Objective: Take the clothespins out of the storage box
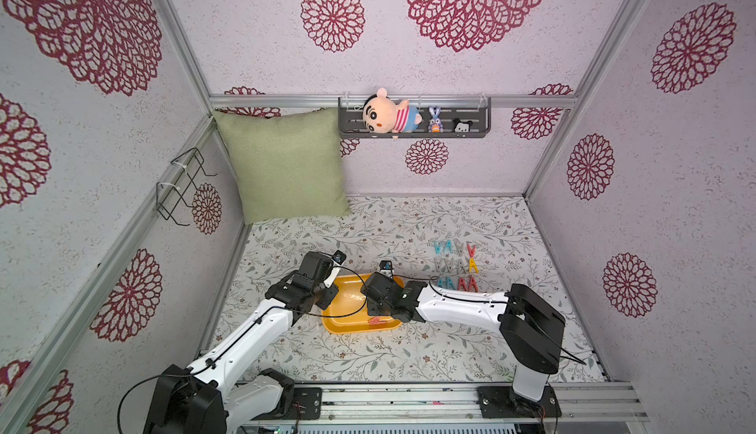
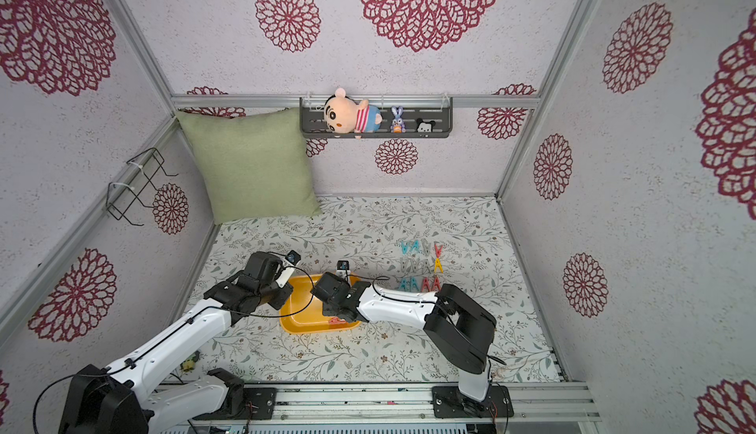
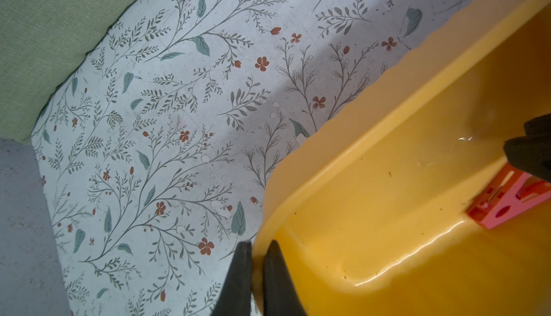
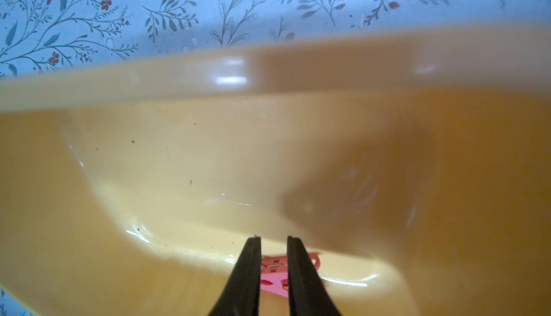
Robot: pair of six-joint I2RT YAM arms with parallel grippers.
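The orange storage box (image 1: 340,323) stands on the floral cloth. In the left wrist view my left gripper is shut on the box's rim (image 3: 321,175), a finger on either side. A red-and-pink clothespin (image 3: 508,198) lies on the box floor near its front wall. My right gripper reaches down into the box with its fingers part open. In the right wrist view the clothespin (image 4: 272,280) shows through the gap between the fingers, and whether it touches them I cannot tell. The right arm covers part of the box in both top views.
Right of the box, several clothespins lie in rows: blue (image 1: 443,247), red (image 1: 467,284) and yellow (image 1: 472,264) among them. A green cushion (image 1: 287,166) leans at the back left. Cloth in front of the box is clear.
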